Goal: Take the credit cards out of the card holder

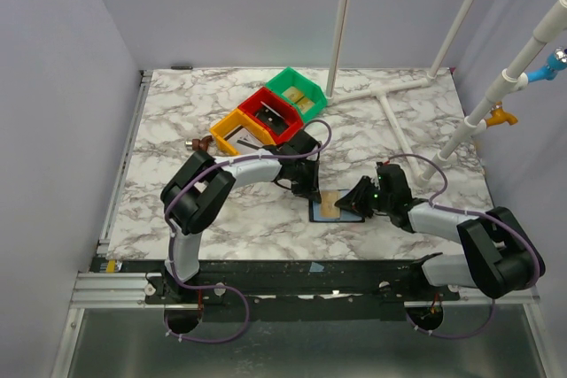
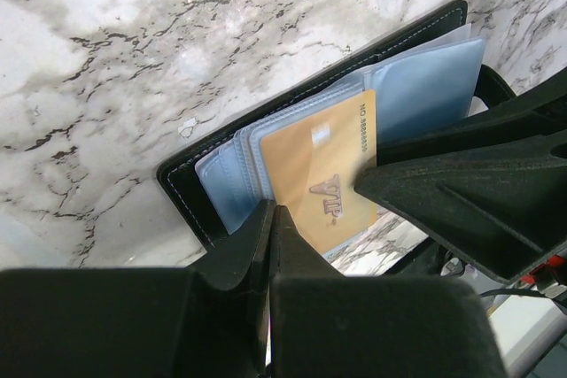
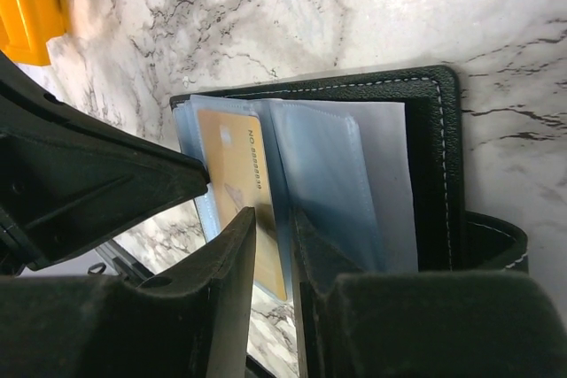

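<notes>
The card holder (image 1: pixel 352 205) lies opened flat on the marble table, its black cover edged with stitching and its clear bluish sleeves showing. A gold card (image 2: pixel 322 161) sits in one of those sleeves. From the left, my shut left gripper reaches over the sleeve edge near the card's lower side, nothing visible between its fingers. My right gripper is part open over the holder. One of its fingertips lies over the gold card (image 3: pixel 232 158), the other against the raised clear sleeve (image 3: pixel 323 165); whether they touch is hard to tell.
Yellow (image 1: pixel 239 133), red (image 1: pixel 272 116) and green (image 1: pixel 298 93) bins stand at the back, with items inside. White pipes (image 1: pixel 396 135) rise on the right with blue and orange taps. Open marble lies left of the holder.
</notes>
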